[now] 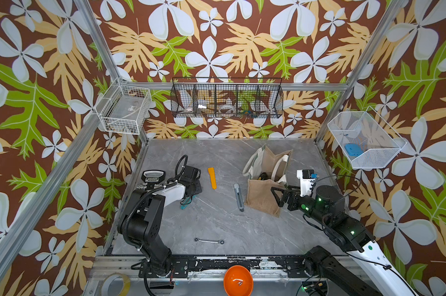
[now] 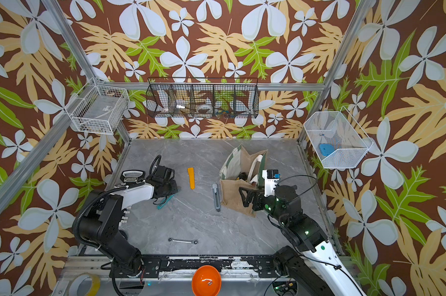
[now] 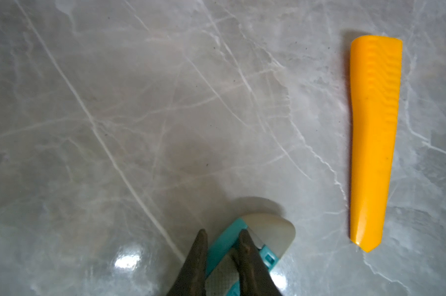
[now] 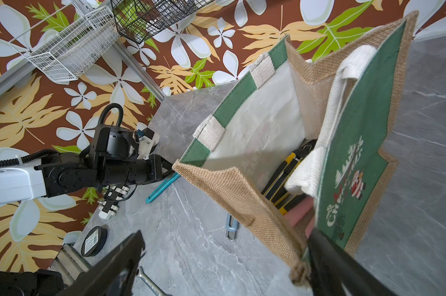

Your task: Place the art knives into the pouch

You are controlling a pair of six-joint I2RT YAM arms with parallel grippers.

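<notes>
A teal art knife [image 3: 227, 241] with a grey end lies slanted on the table under my left gripper. The two fingertips are close together over it, partly covering it; whether they press on it I cannot tell. To its right in the left wrist view is an orange knife [image 3: 373, 143], lying apart. A grey-blue art knife [image 1: 238, 197] rests left of the pouch. The pouch [image 4: 232, 192], a burlap bag with green and white panels, stands with its mouth open and several knives [image 4: 284, 177] inside. My right gripper is open at its front corner, nothing clearly between the fingers.
A wrench [image 1: 209, 241] lies near the front edge, and a black tape-like roll [image 4: 93, 241] sits at left. An orange bowl [image 1: 238, 281] is beyond the front edge. Wire baskets [image 1: 226, 101] hang on the frame. The middle back of the table is clear.
</notes>
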